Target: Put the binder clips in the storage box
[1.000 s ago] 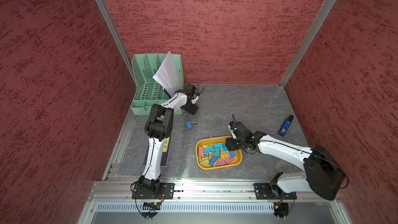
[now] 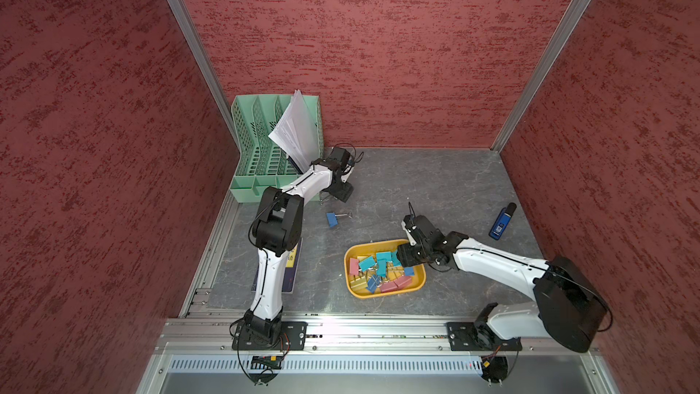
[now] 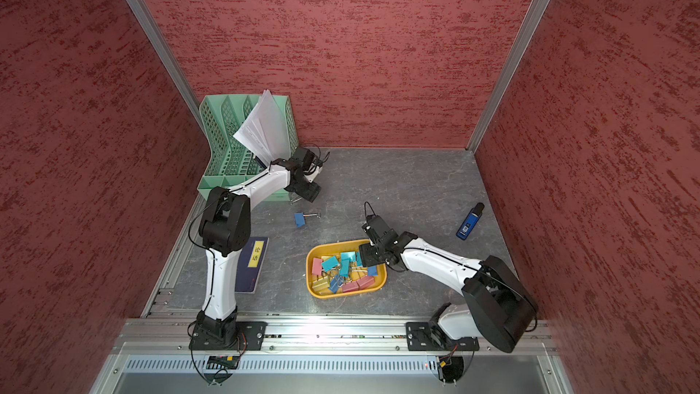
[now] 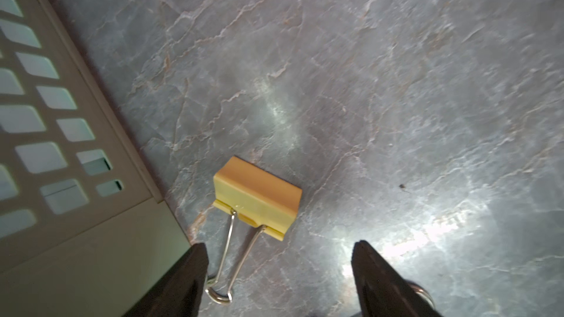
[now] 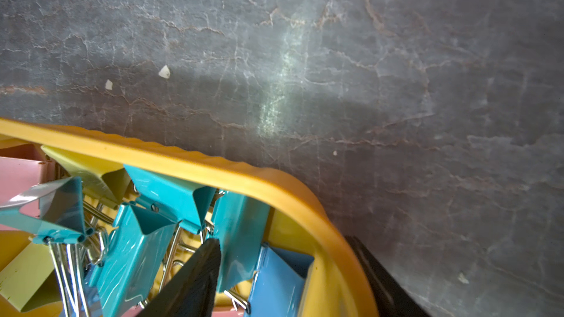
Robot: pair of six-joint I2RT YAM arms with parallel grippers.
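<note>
A yellow binder clip (image 4: 258,193) lies flat on the grey table beside the green rack, its wire handles pointing toward my left gripper. That gripper is open over the table, its fingers (image 4: 182,281) apart with nothing held. Left of the storage box's far edge lies a blue clip (image 2: 332,219) with its handles out. The yellow storage box (image 5: 235,173) holds several teal, blue, pink and yellow clips. At its right end my right gripper is open, one finger on the box's inner side and the other outside; the rim passes between them.
The green rack (image 2: 251,153) with white papers (image 2: 297,131) stands close by the left gripper. A dark blue book (image 3: 251,266) lies partly under the left arm. At the right is a blue marker (image 2: 503,220). The table's back middle is clear.
My left gripper has shifted slightly to the right beside the rack. The right arm, the box and the blue clip look unmoved.
</note>
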